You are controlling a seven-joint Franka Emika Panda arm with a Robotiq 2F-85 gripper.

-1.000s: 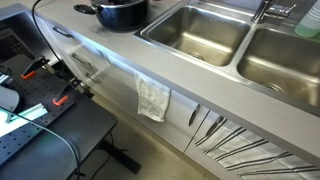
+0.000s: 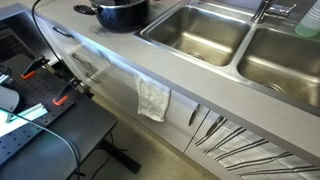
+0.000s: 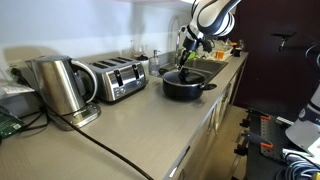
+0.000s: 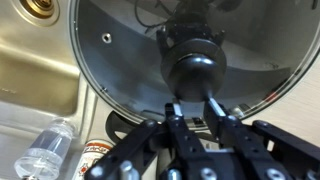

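A black pot [image 3: 183, 90] with a lid stands on the counter, and part of it also shows at the top of exterior view 1. In the wrist view, the glass lid [image 4: 125, 65] fills most of the picture, with a steel rim and a round black knob [image 4: 195, 72] near the middle. My gripper is right at the knob's near side. Its fingers stand apart, and no object shows clearly between them. Whether the fingertips touch the knob, I cannot tell.
Left of the pot are a toaster [image 3: 123, 80] and a kettle [image 3: 68, 92]. The double sink [image 2: 200, 35] lies beyond it. A clear bottle [image 4: 48, 145] and a can [image 4: 93, 158] stand close to the lid. The counter's front strip is clear.
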